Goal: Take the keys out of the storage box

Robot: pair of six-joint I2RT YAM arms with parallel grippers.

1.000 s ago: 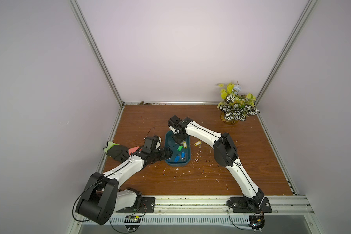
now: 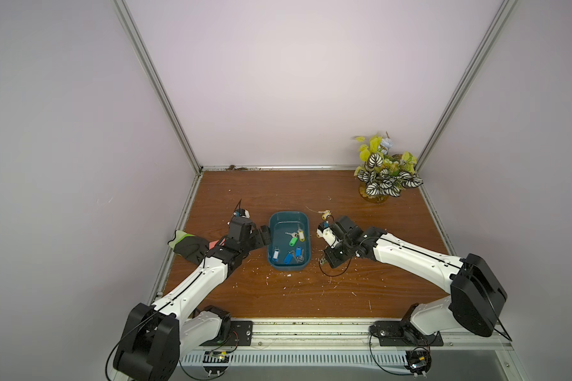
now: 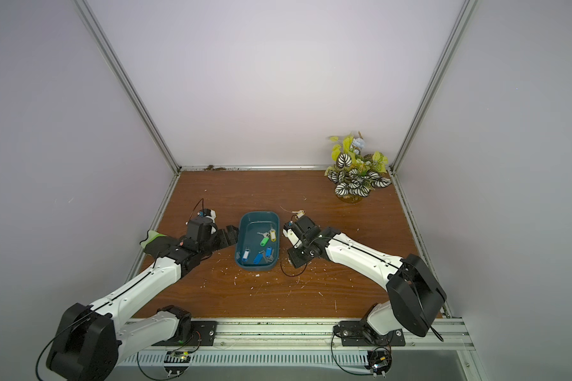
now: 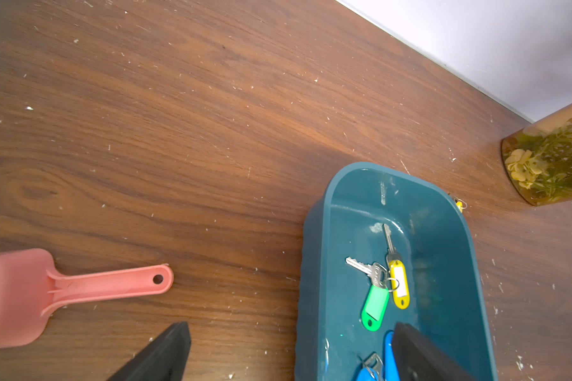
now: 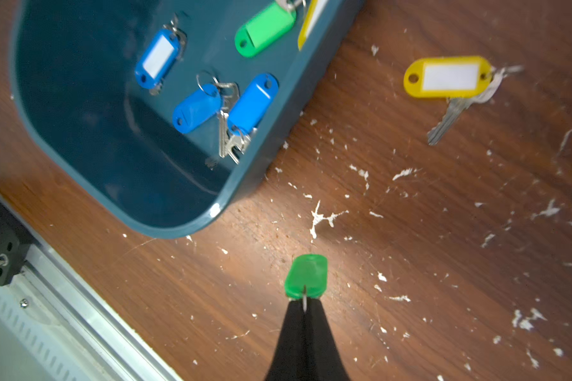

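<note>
The blue-green storage box (image 4: 311, 298) stands mid-table. In it lie a green-tagged key (image 4: 376, 304), a yellow-tagged key (image 4: 399, 284) and several blue-tagged keys, among them one blue tag (image 5: 253, 104). My right gripper is shut on a green tag (image 5: 307, 274), over the table to the right of the box; its key is mostly hidden by the fingers. A yellow-tagged key (image 5: 448, 77) lies on the wood right of the box. At the box's left rim, my left gripper is open, nothing visible between its fingertips.
Another key (image 2: 324, 214) lies behind my right arm. A potted plant (image 2: 387, 174) stands at the back right. A pink scoop (image 4: 108, 285) lies left of the box. Small white flecks dot the front table, otherwise clear.
My right gripper has moved from over the box's back half out to the right and toward the front. The left gripper has drawn back slightly to the left.
</note>
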